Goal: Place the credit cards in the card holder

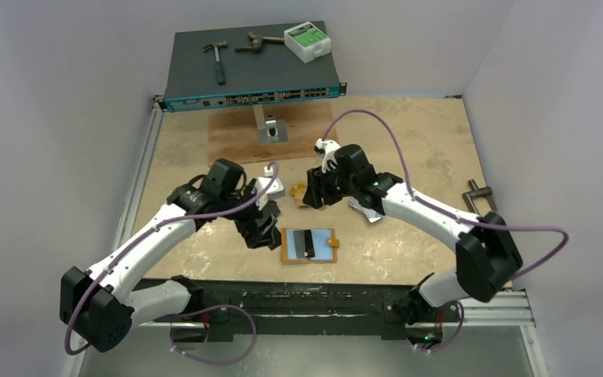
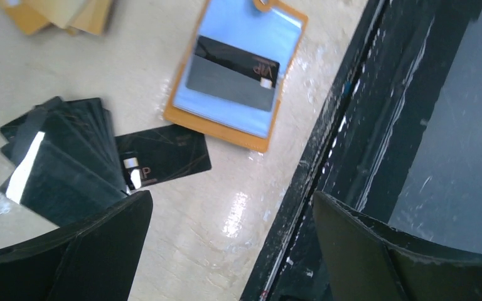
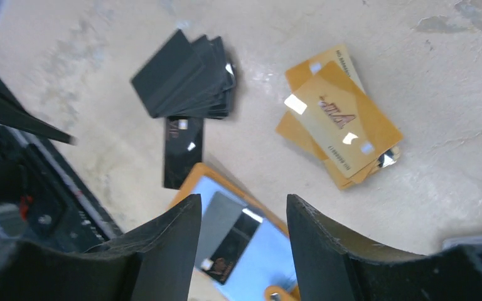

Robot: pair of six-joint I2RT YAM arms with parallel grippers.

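Note:
The card holder (image 1: pixel 330 234), blue inside with an orange-brown edge, lies near the table's front edge. A black card (image 2: pixel 232 72) rests half tucked into the clear pocket on its blue face. Beside it on the table are a single black card (image 2: pixel 164 153) and a fanned pile of dark cards (image 3: pixel 188 78). Gold cards (image 3: pixel 345 119) lie in another stack behind the holder. My left gripper is open just left of the holder, nothing between its fingers. Above and behind the holder, near the gold cards, my right gripper stands part open and empty.
A switch box (image 1: pixel 243 67) with hammers and a white box (image 1: pixel 308 41) on top stands at the back left. A metal bracket (image 1: pixel 272 131) stands before it. To the right lie a silvery item (image 1: pixel 367 210) and a metal tool (image 1: pixel 480 195). Front right of the table is clear.

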